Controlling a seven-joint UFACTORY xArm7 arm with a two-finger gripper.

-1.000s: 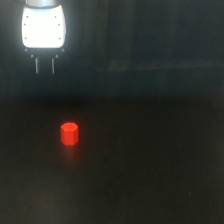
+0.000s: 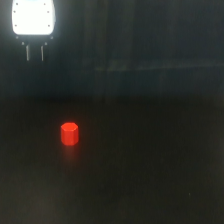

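A small red block (image 2: 69, 134) with a six-sided top stands upright on the dark table, left of centre. My gripper (image 2: 35, 59) hangs at the upper left under its bright white body. Its two thin fingers point down with a gap between them, and nothing shows in that gap. It is well apart from the red block, higher in the picture and a little to the left of it.
The dark table (image 2: 150, 165) is otherwise bare, with free room all around the block. Behind it hangs a dark backdrop (image 2: 150, 50).
My gripper has moved up and slightly left in the picture, away from the red block. The block stays where it was.
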